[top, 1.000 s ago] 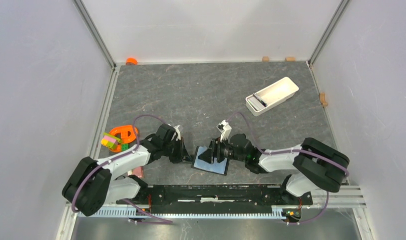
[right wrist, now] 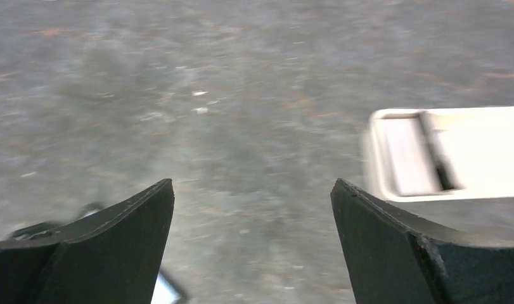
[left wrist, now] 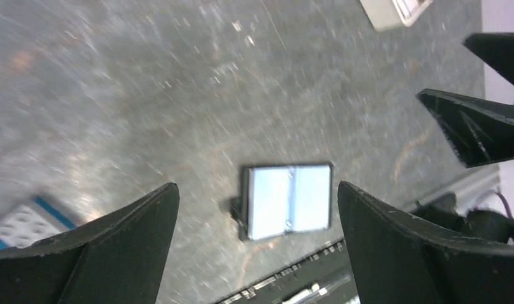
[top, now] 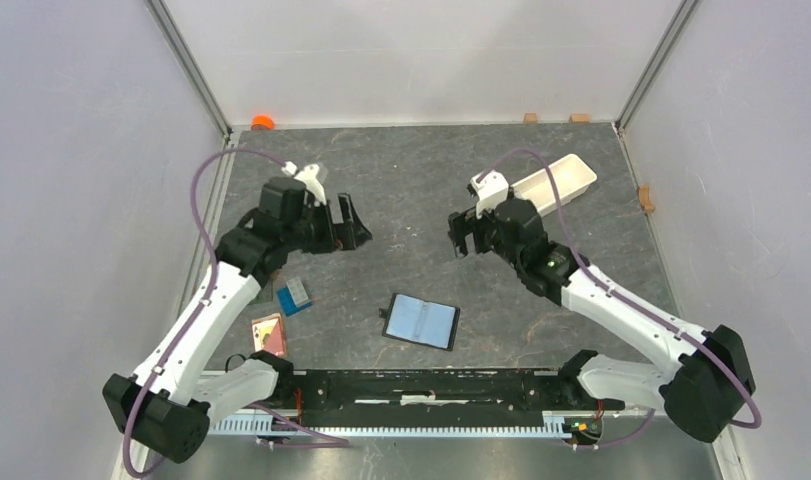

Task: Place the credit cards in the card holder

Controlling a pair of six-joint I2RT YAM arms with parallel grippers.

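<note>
The card holder lies open and flat near the front edge, two pale blue pages showing and a dark clasp tab on its left side. My left gripper is open, up and left of the holder; in the left wrist view the holder appears between its fingers, apart from them. Farther right, my right gripper is open too, nothing between its fingers. The right wrist view shows a pale card stack beside a black strip at one end of the white tray.
Left of the holder lie a blue and grey item and a red card box. The white tray stands at the back right, partly behind my right arm. Most of the grey table between is clear.
Both grippers have pulled back from the card holder toward the far side, uncovering it. The left fingers have opened. My left arm now covers the orange tray and toy blocks.
</note>
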